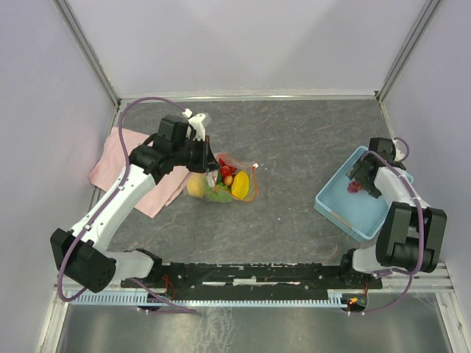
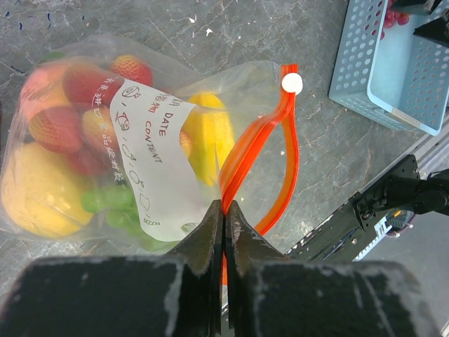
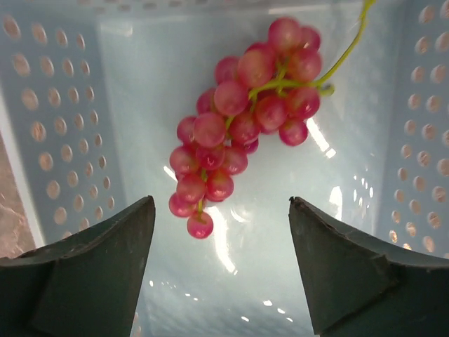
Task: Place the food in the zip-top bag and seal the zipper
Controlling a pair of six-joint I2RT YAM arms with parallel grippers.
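The clear zip top bag (image 2: 245,84) lies with its orange-rimmed mouth gaping, and a white slider sits at one end of the rim. Inside it are red and yellow fruit, green pieces and a yellow piece (image 1: 241,184). My left gripper is shut on the orange rim. A bunch of red grapes (image 3: 231,116) rests on the floor of the blue basket (image 1: 341,218). Above that basket, my right gripper stands open, its fingers (image 3: 116,263) apart and the grapes beyond their tips, nothing between them.
A pink cloth (image 1: 129,158) lies at the left, partly under my left arm. Perforated walls of the basket rise on both sides of the right gripper. Grey table between bag and basket is clear.
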